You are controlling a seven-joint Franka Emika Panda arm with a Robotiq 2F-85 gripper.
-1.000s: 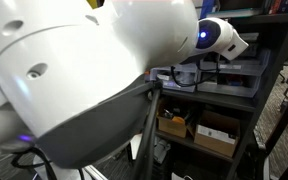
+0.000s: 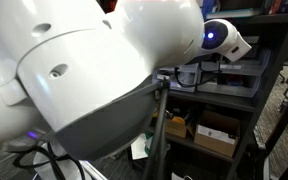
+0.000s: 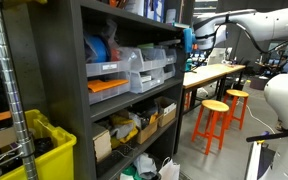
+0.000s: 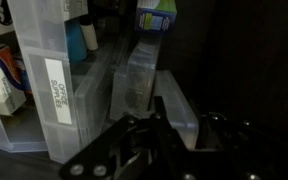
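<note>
In the wrist view my gripper is dark along the bottom, with its fingers close together at the edge of a clear plastic bin point(image 4: 174, 100). The dim light hides the exact contact. A clear bin labelled "OFFICE SUPPLIES" point(image 4: 57, 92) stands to its left. In exterior view 2, stacked clear bins point(image 3: 142, 58) fill the upper shelf, and the white-and-black arm point(image 3: 224, 30) reaches to their far end. From exterior view 1, the arm's wrist point(image 2: 224, 38) is at the upper shelf in front of clear bins point(image 2: 234, 82); the fingertips cannot be made out there.
The dark shelf unit point(image 3: 82, 125) borders the bins closely. Cardboard boxes point(image 2: 216, 133) sit on a lower shelf. Orange stools point(image 3: 212, 118) and a wooden table point(image 3: 209, 75) stand beyond the shelf's far end. A yellow bin point(image 3: 49, 155) is at the near left.
In exterior view 1 the arm's large links and its blue light have shifted slightly to the right. The bins and boxes on the shelf look unchanged.
</note>
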